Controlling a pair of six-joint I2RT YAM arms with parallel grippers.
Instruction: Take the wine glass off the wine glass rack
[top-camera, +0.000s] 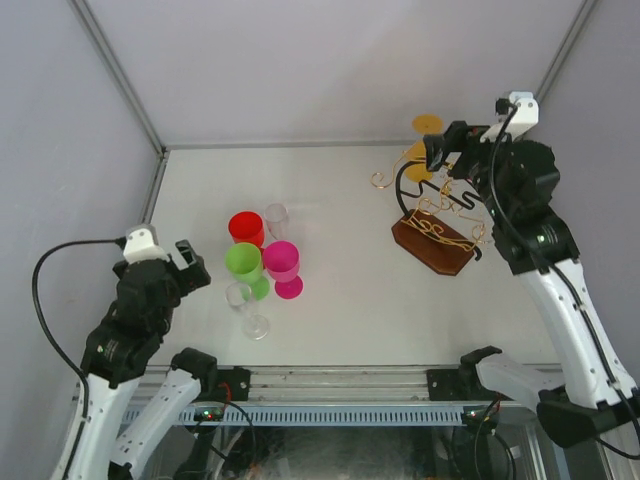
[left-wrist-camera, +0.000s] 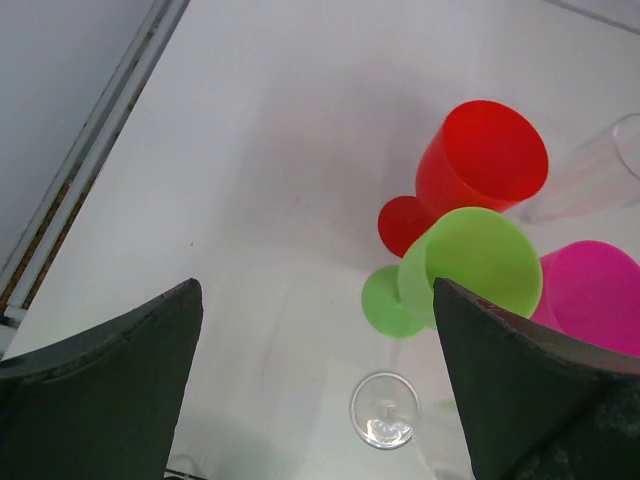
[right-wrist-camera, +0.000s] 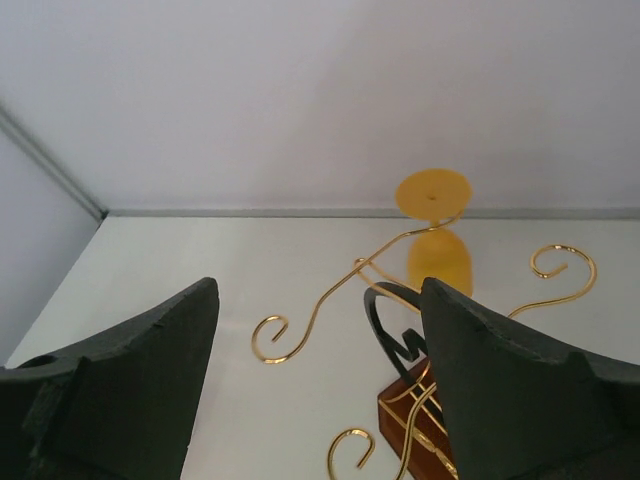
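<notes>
A yellow wine glass (top-camera: 419, 160) hangs upside down from a curled hook of the gold wire rack (top-camera: 432, 225), which rises from a brown wooden base (top-camera: 444, 262). In the right wrist view its round foot (right-wrist-camera: 434, 194) is uppermost, with the bowl (right-wrist-camera: 440, 262) below. My right gripper (top-camera: 440, 150) stands open near the glass; from its wrist the glass appears beyond the fingers (right-wrist-camera: 510, 390), nothing between them. The left gripper (top-camera: 194, 267) is open and empty, left of a group of glasses, and its dark fingers (left-wrist-camera: 120, 390) frame the feet of the green cup and the front clear glass.
Standing together on the left half of the table are a red cup (top-camera: 246, 228), a green one (top-camera: 243, 260), a pink one (top-camera: 281, 260) and two clear glasses, one at the back (top-camera: 276, 220) and one in front (top-camera: 248, 312). Mid-table is clear.
</notes>
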